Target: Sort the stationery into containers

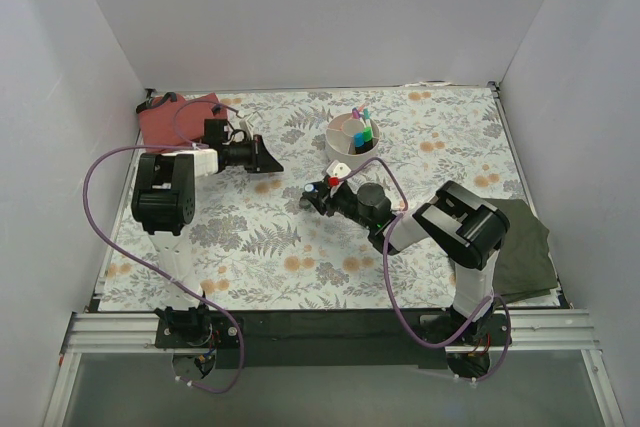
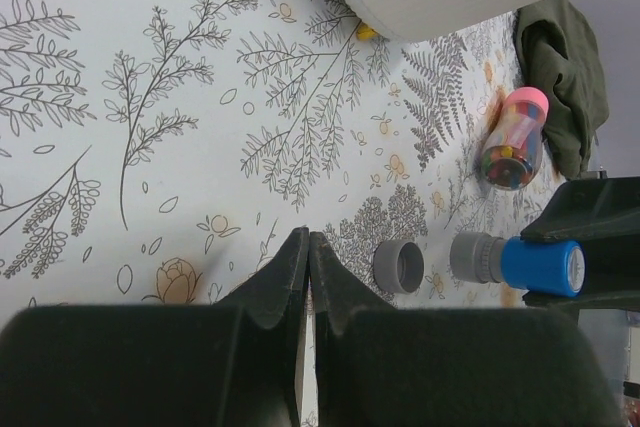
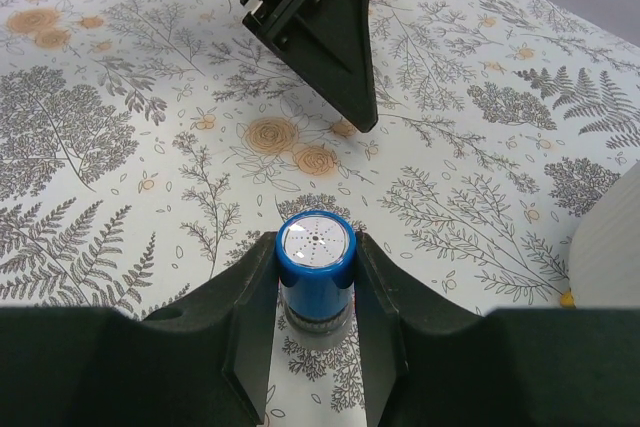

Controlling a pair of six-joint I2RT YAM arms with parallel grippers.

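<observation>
My right gripper is shut on a small grey and blue cylinder [image 3: 317, 272], its blue end up between the fingers. In the left wrist view this cylinder [image 2: 540, 265] shows its grey lower part beside a hollow grey cap [image 2: 398, 266] on the table. My left gripper is shut with nothing visible between its fingers; in the top view its tip [image 1: 281, 169] hovers behind and left of the right gripper [image 1: 311, 193]. A round white container [image 1: 352, 152] holding several pens and colourful items stands at the back centre.
A clear jar with a pink lid [image 2: 515, 139] lies near the right arm, mostly hidden from above. Red cloth [image 1: 180, 119] lies back left, dark green cloth [image 1: 515, 252] on the right. The patterned table [image 1: 250, 267] is clear at front left.
</observation>
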